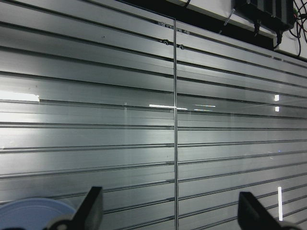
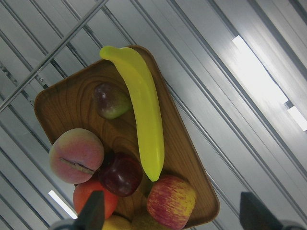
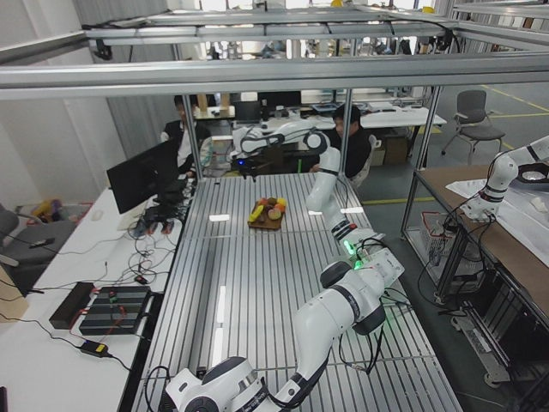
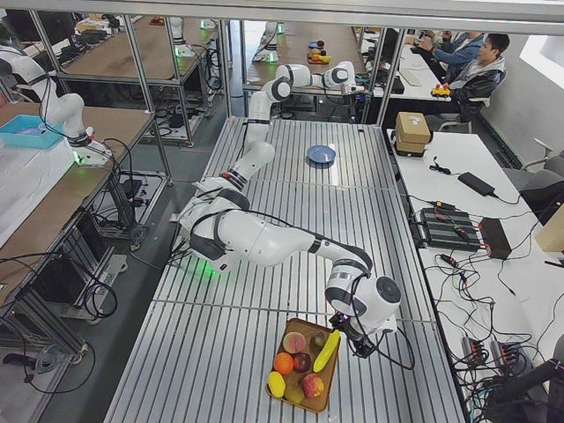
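Note:
A wooden tray (image 2: 189, 158) of fruit lies on the slatted metal table, holding a banana (image 2: 146, 115), a peach (image 2: 76, 151), a dark plum (image 2: 120, 172), a mango-like fruit (image 2: 110, 100), a red apple (image 2: 170, 201) and an orange (image 2: 88, 191). My right gripper hangs above the tray, its two fingertips apart at the bottom of the right wrist view, open. A blue plate (image 1: 33, 213) shows below my left gripper in the left wrist view, whose fingertips also stand apart.
The table (image 4: 220, 352) is mostly clear around tray and plate. A side desk (image 3: 69, 257) with cables, power units and a monitor runs alongside. People sit beyond the frame at one end.

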